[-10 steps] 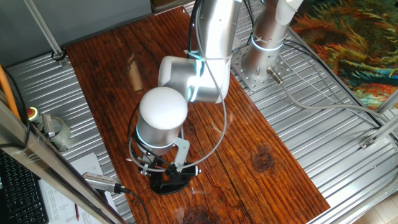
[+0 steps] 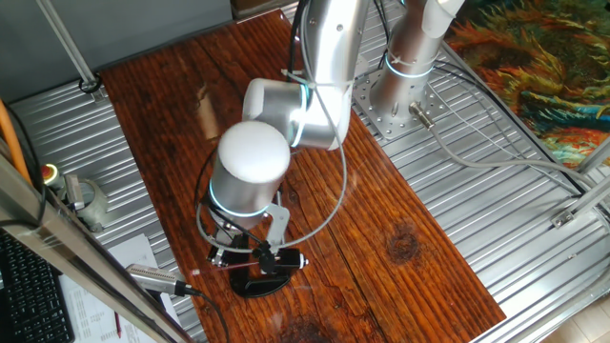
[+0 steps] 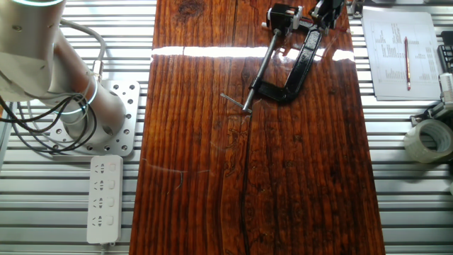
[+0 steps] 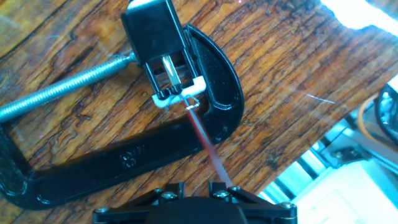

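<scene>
A black C-clamp point(image 4: 81, 168) lies on the wooden board, its threaded screw reaching to a small black block point(image 4: 152, 34) with a white edge piece point(image 4: 180, 91). It also shows in exterior view 2 as the clamp point(image 3: 290, 91). A thin reddish rod point(image 4: 202, 134) runs from this white edge down to the right side of my gripper; its near part is blurred. In the wrist view, the two black tips show a gap, but whether they grip the rod is unclear. From exterior view 1, my wrist stands over the clamp point(image 2: 259, 284) and hides most of the gripper.
Clear space covers most of the wooden board point(image 3: 212, 205). Printed sheets point(image 3: 400, 57) and a tape roll point(image 3: 428, 140) lie beyond its side, on the ribbed metal table. A white power strip point(image 3: 105, 198) is near my base. My cable loops beside the wrist.
My wrist has shifted slightly, toward the top of exterior view 1 compared with about a second ago. The thin reddish rod beside the gripper now appears at a different angle. The clamp stays in place.
</scene>
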